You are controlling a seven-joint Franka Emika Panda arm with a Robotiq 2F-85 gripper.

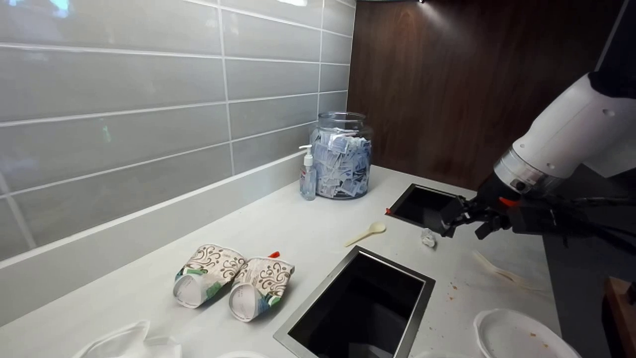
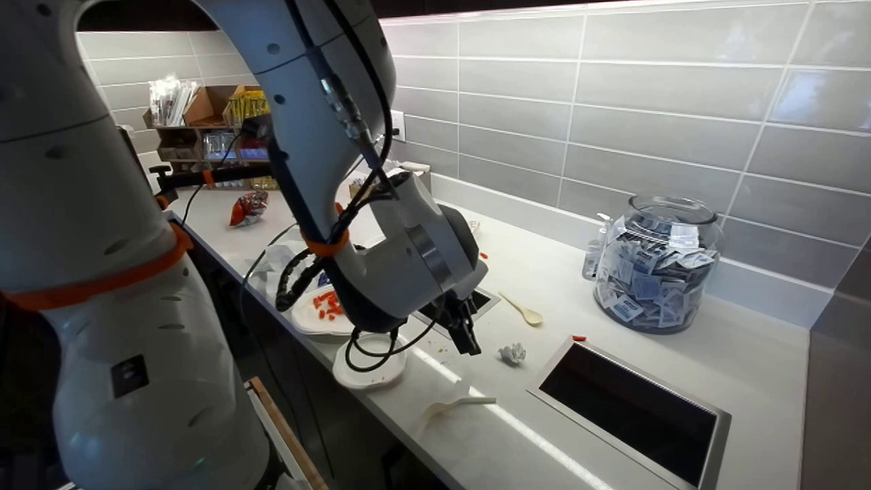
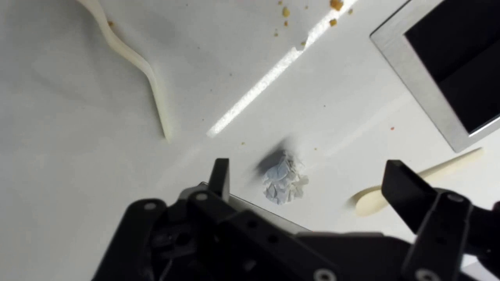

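Wide open, my gripper hangs over the counter with nothing held between its fingers. In the wrist view a crumpled bit of paper [image 3: 284, 182] lies on the counter below, framed by the two fingers but apart from them. A cream spoon [image 3: 370, 201] lies partly behind the right finger [image 3: 405, 189]. Another pale utensil [image 3: 152, 77] rests at the upper left. From exterior view 1, my gripper [image 1: 471, 229] is above and to the right of the crumpled paper [image 1: 428, 238]. In exterior view 2 it [image 2: 465, 331] stands left of the paper [image 2: 512, 354].
Two dark metal-framed openings [image 1: 430, 289] are set in the counter. A large jar of packets [image 1: 341, 156] and a pump bottle [image 1: 307, 174] stand by the wall. Two patterned cups [image 1: 262, 286] lie on their sides. A white plate [image 1: 483, 325] sits near the front edge.
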